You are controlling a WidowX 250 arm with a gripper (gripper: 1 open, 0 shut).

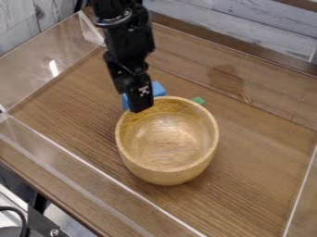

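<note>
The black arm hangs from the top, its gripper [137, 93] open just above a blue object [151, 89] on the wooden table, partly hidden by the fingers. A large round tan wooden bowl [168, 143] sits in front of the gripper and is empty.
A small green object [199, 100] lies right of the blue one, behind the bowl. A pale table edge runs along the left, with a black cable at the lower left. The table [254, 185] is clear on the right.
</note>
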